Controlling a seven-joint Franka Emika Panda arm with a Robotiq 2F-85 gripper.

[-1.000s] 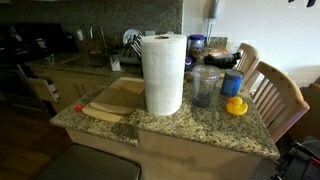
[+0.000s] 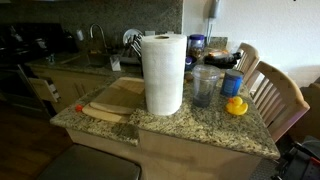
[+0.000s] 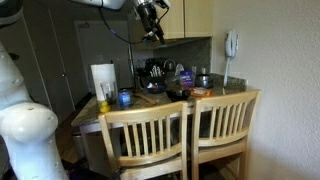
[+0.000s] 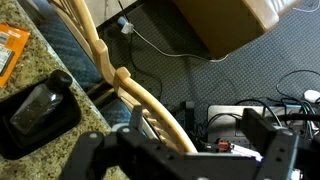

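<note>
High above the counter, my gripper (image 3: 152, 33) hangs at the end of the arm in exterior view 2. In the wrist view its dark fingers stand apart at the lower edge, the gripper open with nothing seen between them. On the counter are a yellow rubber duck (image 2: 236, 106), a clear plastic cup (image 2: 205, 85), a blue can (image 2: 231, 83) and a tall paper towel roll (image 2: 164, 75). A black tray (image 4: 40, 120) holding a dark clear-sided object lies on the granite in the wrist view, left of my gripper.
Wooden chairs (image 3: 147, 138) stand along the counter, and one chair's back (image 4: 125, 80) crosses the wrist view. A cutting board (image 2: 118, 96) lies left of the roll. An orange packet (image 4: 10, 48) is near the tray. The counter's front right (image 2: 215, 130) is clear.
Dark arm parts at the top right corner of exterior view 1 have moved up and almost out of the frame. The counter objects have not moved.
</note>
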